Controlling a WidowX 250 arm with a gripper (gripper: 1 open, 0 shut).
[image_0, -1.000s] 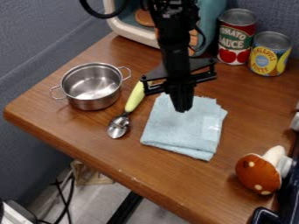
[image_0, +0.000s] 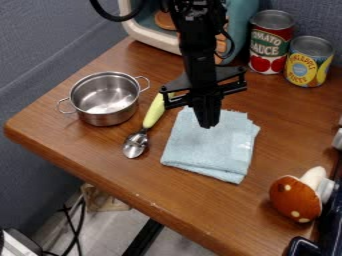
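The black gripper (image_0: 206, 112) points down over the upper part of a folded light blue cloth (image_0: 206, 152); whether its fingers are apart or closed is hard to tell. A spoon (image_0: 135, 145) with a yellow-green handle lies just left of the cloth, its handle partly behind the gripper. A steel pot (image_0: 104, 98) with two handles sits at the left of the wooden table (image_0: 107, 170).
A tomato sauce can (image_0: 270, 42) and a yellow can (image_0: 309, 62) stand at the back right, beside a teal and white appliance (image_0: 152, 25). A brown and white toy mushroom (image_0: 298, 197) lies at the right edge.
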